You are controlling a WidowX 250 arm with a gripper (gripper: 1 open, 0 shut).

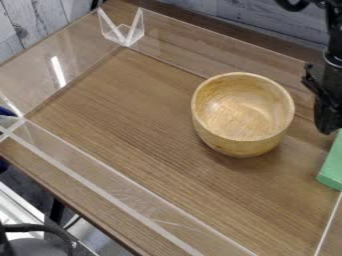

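Observation:
My black gripper point(323, 100) is at the right edge of the camera view, partly cut off by the frame, pointing down beside a light wooden bowl point(243, 110). Just below it lies a green object point(330, 165), also cut off at the edge. The gap between the fingertips is too small and dark to make out, and I see nothing held.
The wooden table point(120, 120) is mostly bare left of the bowl, with clear plastic pieces along its edges and at the back. A black object point(34, 243) sits at the bottom left corner.

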